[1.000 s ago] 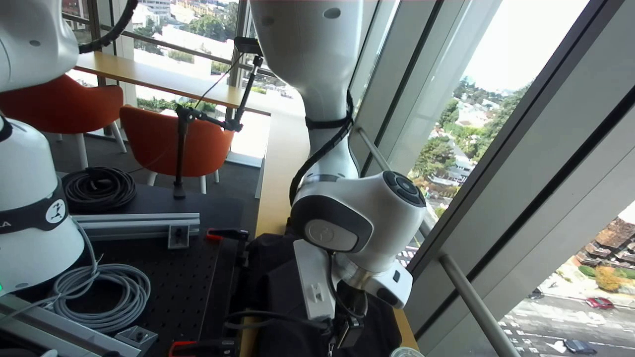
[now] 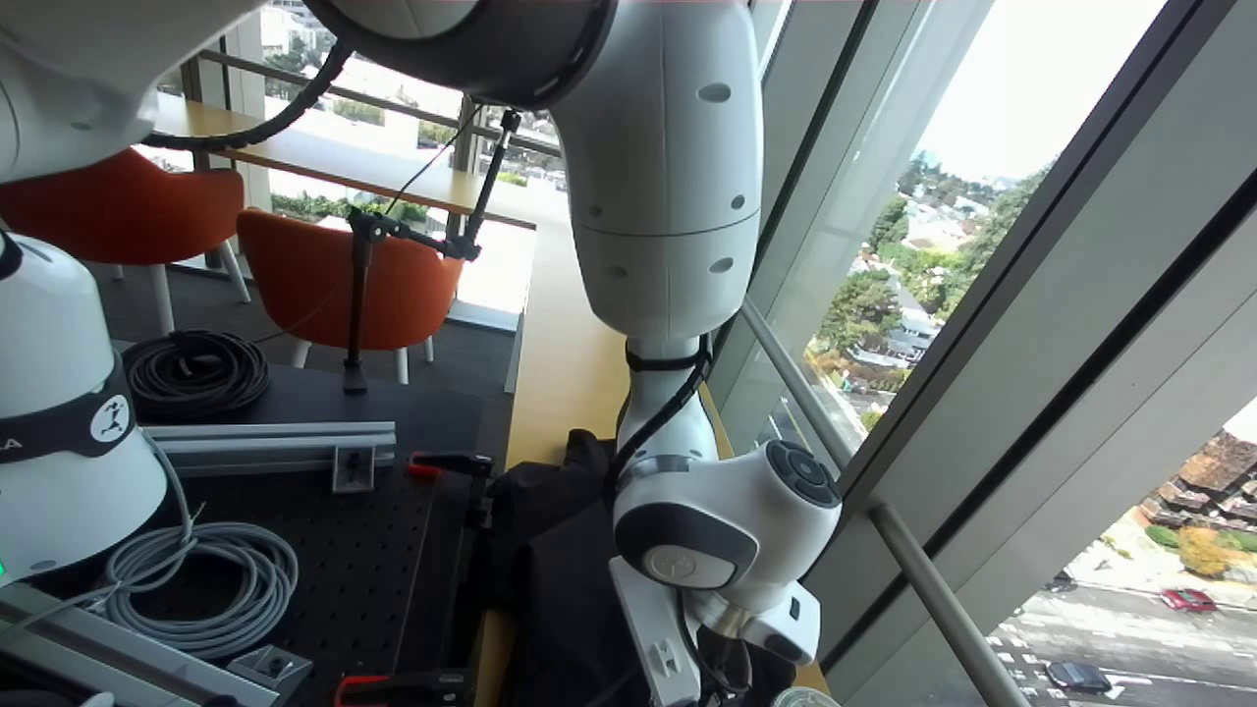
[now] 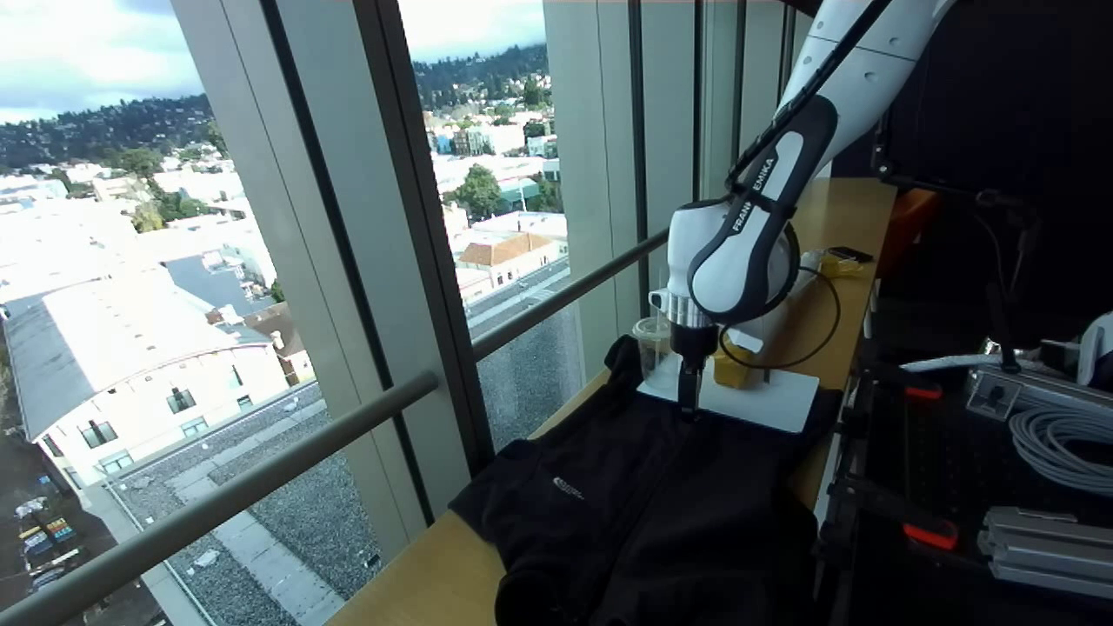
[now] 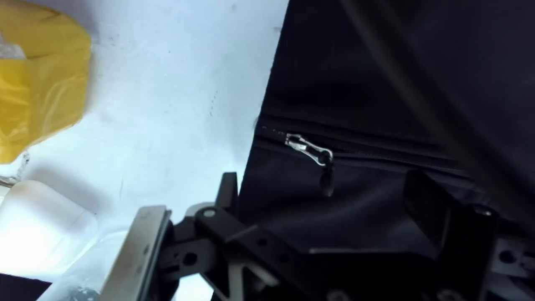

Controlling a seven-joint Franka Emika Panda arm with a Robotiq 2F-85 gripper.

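A black jacket lies spread on the wooden ledge, a small white logo on its chest. Its metal zipper pull shows in the wrist view near the edge of a white board, on the seam between the fingers but farther out than their tips. My gripper is open, pointing down low over the cloth, with nothing held. In exterior view 2 the gripper appears side-on at the jacket's board end; whether its tips touch the cloth I cannot tell. Exterior view 1 cuts off the fingertips.
The white board carries a yellow-wrapped object. A clear plastic cup stands close beside the gripper. A metal rail and windows border one side; the black perforated table with coiled cable borders the other.
In exterior view 1 the arm has gone down and away from the camera, so the gripper now drops below the frame's bottom edge. The zipper pull seen there before is no longer visible.
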